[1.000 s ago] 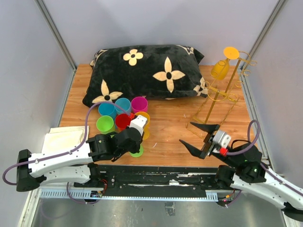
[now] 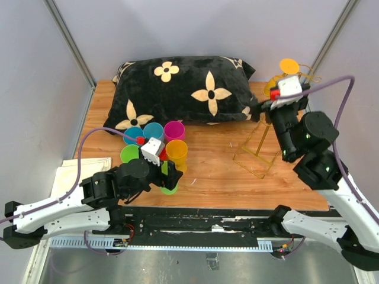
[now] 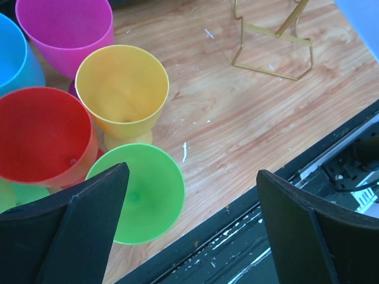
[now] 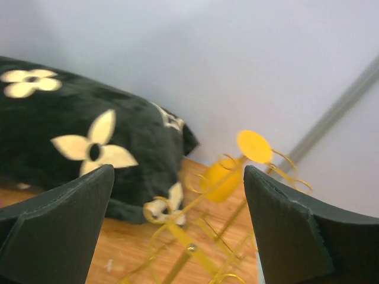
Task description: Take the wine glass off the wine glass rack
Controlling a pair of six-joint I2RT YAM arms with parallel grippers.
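Observation:
A yellow wine glass [image 2: 273,81] hangs upside down by its round foot on the gold rack [image 2: 257,155] at the back right; in the right wrist view the glass [image 4: 222,184] is blurred, between and beyond the fingertips. My right gripper is open above the rack's front part, short of the glass. My left gripper is open over the group of coloured cups, with a green cup [image 3: 148,201] below between its fingers.
A black flowered pillow [image 2: 177,89] lies along the back. Folded cream cloths [image 2: 74,177] lie at the left. The wooden table [image 2: 219,183] is bare at the front middle.
The right arm has risen from the front right up and back to the rack, toward the glass. The left arm has shifted slightly; the glass and cups look unmoved.

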